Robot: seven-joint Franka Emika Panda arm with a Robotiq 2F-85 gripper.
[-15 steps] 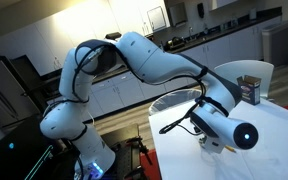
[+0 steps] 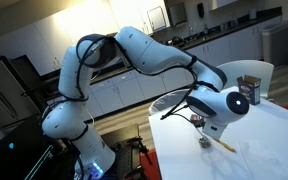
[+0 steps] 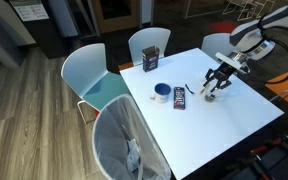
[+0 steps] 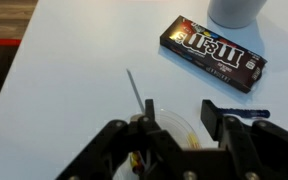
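Note:
In the wrist view my gripper is above the table with its fingers apart. Between and below them shows the rim of a round, clear-looking container (image 4: pixel 164 112), with a thin grey stick (image 4: pixel 134 88) and something yellow (image 4: pixel 192 140) by it. Most of this container is hidden by the fingers. In exterior view 1 a small object (image 2: pixel 205 142) stands just below the gripper, beside a yellow pencil-like stick (image 2: pixel 227 146). Whether the fingers touch the container, I cannot tell.
A dark M&M's box (image 4: pixel 214 52) lies near the gripper, with a dark marker-like item (image 4: pixel 236 112) beside it. A mug (image 3: pixel 162 92) and an upright box (image 3: pixel 151 60) stand farther off. A bin (image 3: pixel 129 140) is at the table's edge; the table's front is clear.
The hand has risen and tilted, drawing back a little to the left. The small object and the yellow stick below it show more clearly now.

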